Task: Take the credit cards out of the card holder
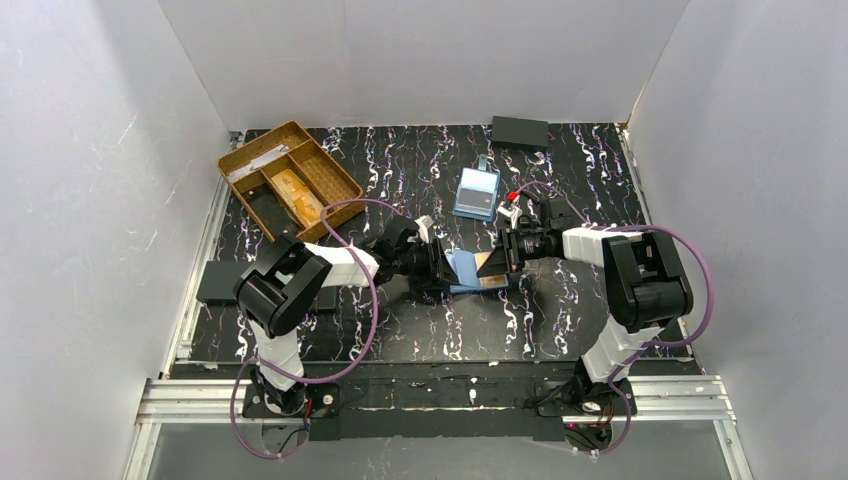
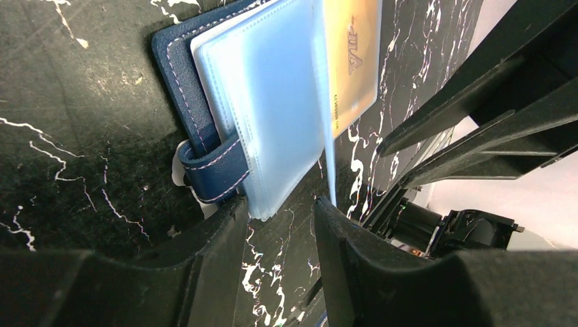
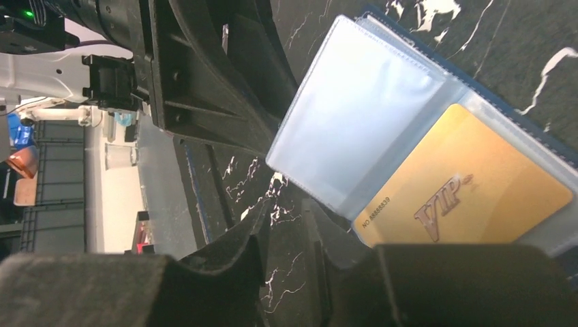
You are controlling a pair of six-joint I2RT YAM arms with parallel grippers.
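The navy card holder (image 2: 178, 75) lies open on the marble table, its clear plastic sleeves (image 3: 354, 109) spread. A gold VIP card (image 3: 463, 177) is exposed in one sleeve, on the right side in the top view. My left gripper is low at the holder's strap end, fingertips apart beside the sleeve edges; whether anything is between them is unclear. My right gripper is over the holder's right part, fingertips a little apart beside the card and sleeve, with nothing visible held.
A wicker divided box (image 1: 330, 175) sits back left, a blue-grey holder (image 1: 475, 200) behind the work, a dark box (image 1: 520, 130) at the back right, and a dark slab (image 1: 220, 283) at the left. The front middle table is clear.
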